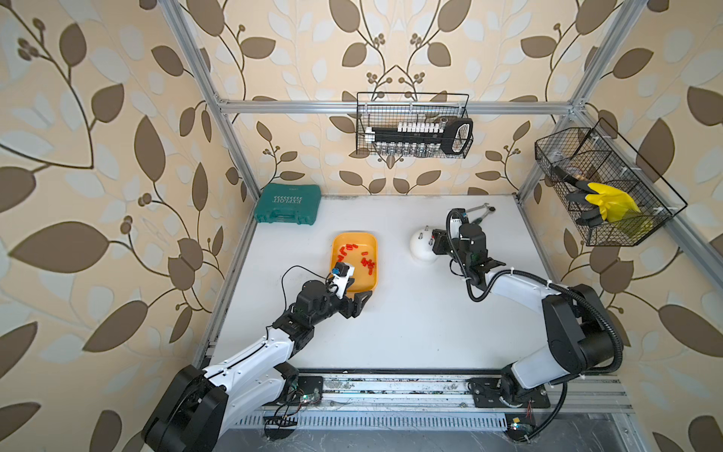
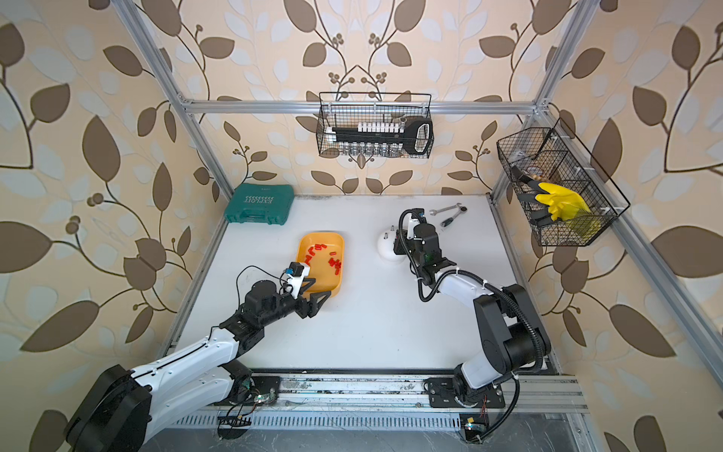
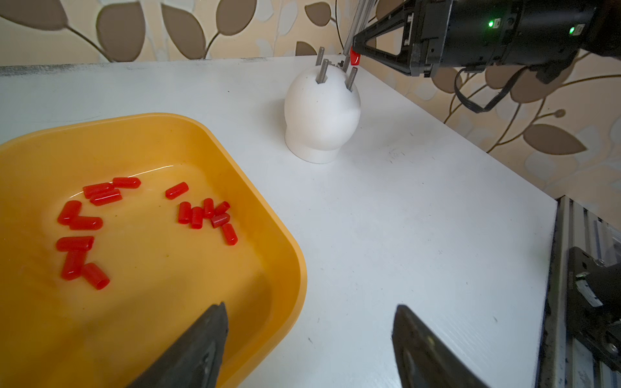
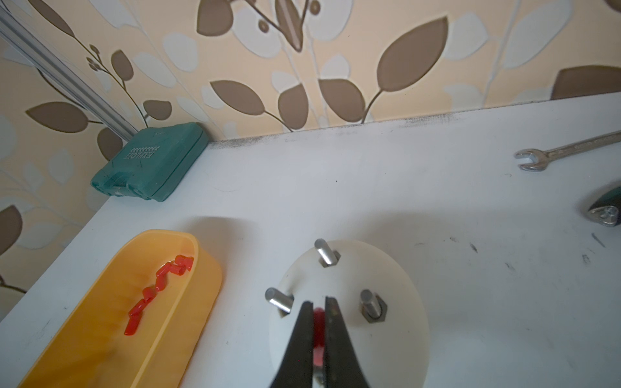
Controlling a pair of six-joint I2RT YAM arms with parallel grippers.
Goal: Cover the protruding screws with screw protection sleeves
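A white dome (image 3: 322, 116) with several bare upright screws (image 4: 323, 251) stands on the right half of the table. My right gripper is shut on a red sleeve (image 4: 319, 329) just over one of the screws; whether the sleeve is seated on it is unclear. My left gripper stands open and empty at the front right corner of the orange tray (image 3: 284, 245), in which several loose red sleeves (image 3: 84, 223) lie.
A green case (image 2: 259, 203) sits at the back left, a wrench (image 4: 562, 153) and another tool (image 4: 604, 208) behind the dome to the right. Wire baskets (image 1: 414, 124) hang on the walls. The table's front middle is clear.
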